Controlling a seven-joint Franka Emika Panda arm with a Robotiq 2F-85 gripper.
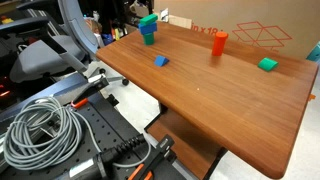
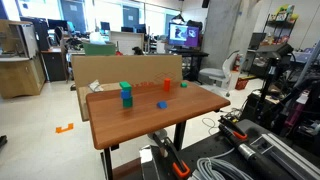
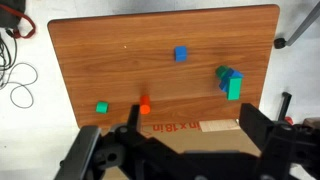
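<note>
My gripper stands open high above the table, its fingers wide apart and nothing between them. A small stack rises at one end of the table: a green block lies on top, a blue block under it, and a green piece at the bottom. A separate blue block rests flat on the bare wood. Toward the other end, an upright orange cylinder and another green block stand apart from each other. From above, the stack's top block partly hides the pieces below.
The brown wooden table is mostly bare, with wide free room around the pieces. A tan board stands along its far edge. Coiled grey cable lies off the table's near side.
</note>
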